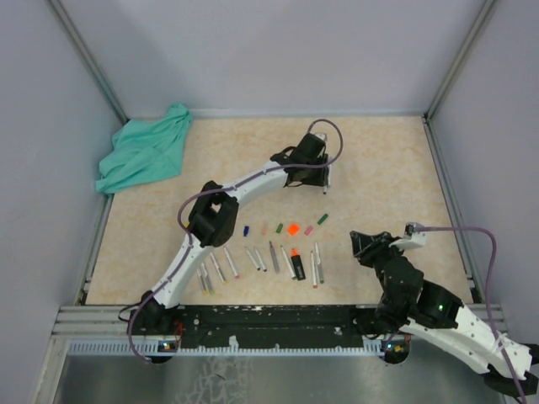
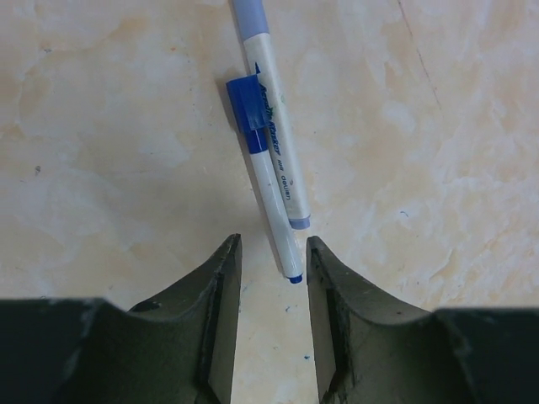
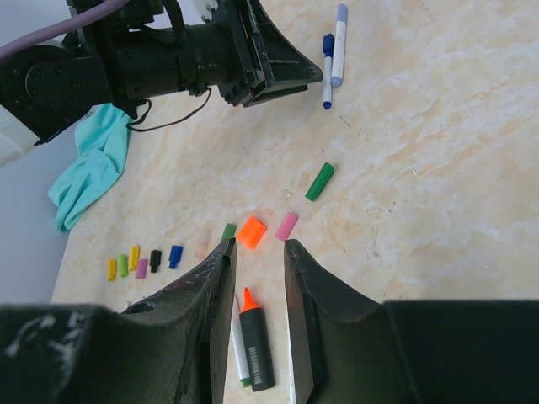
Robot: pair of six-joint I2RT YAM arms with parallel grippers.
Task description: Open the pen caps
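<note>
Two capped markers lie side by side at the back of the table. In the left wrist view, one is a thin white marker (image 2: pixel 271 194) with a dark blue cap (image 2: pixel 248 103); the other is a thicker white marker (image 2: pixel 281 126) with a pale blue cap (image 2: pixel 250 17). My left gripper is above them, its fingers partly open, with the thin marker's lower end showing between the fingertips but not gripped. Far off at the front right, my right gripper (image 1: pixel 357 246) hangs partly open and empty, as the right wrist view also shows.
Loose caps lie in a row mid-table, among them a green cap (image 1: pixel 323 219) and an orange cap (image 1: pixel 293 229). Several uncapped pens and a black marker (image 1: pixel 297 266) lie along the front. A teal cloth (image 1: pixel 147 151) sits back left. The right side is clear.
</note>
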